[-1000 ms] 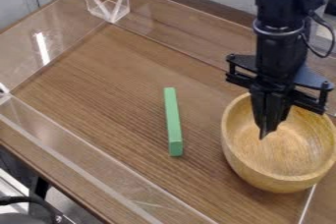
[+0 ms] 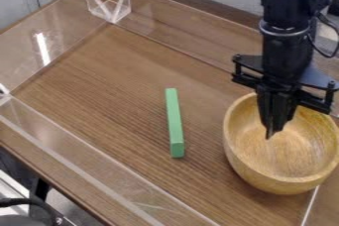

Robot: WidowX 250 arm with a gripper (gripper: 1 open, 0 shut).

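Observation:
My black gripper (image 2: 275,121) hangs over the rear part of a wide yellow bowl (image 2: 276,167) at the lower right, its narrow tip pointing down toward the inside. The tip looks shut, with nothing visible between its fingers; whether it touches the bowl is unclear. A long green block (image 2: 175,123) lies on the wooden table (image 2: 93,91) to the left of the bowl.
A clear wire-like holder (image 2: 109,2) stands at the back left of the table. The middle and left of the table are mostly bare. Black cabling (image 2: 24,208) shows at the lower left edge.
The gripper and arm have shifted very slightly to the right; the bowl and green block stay where they were.

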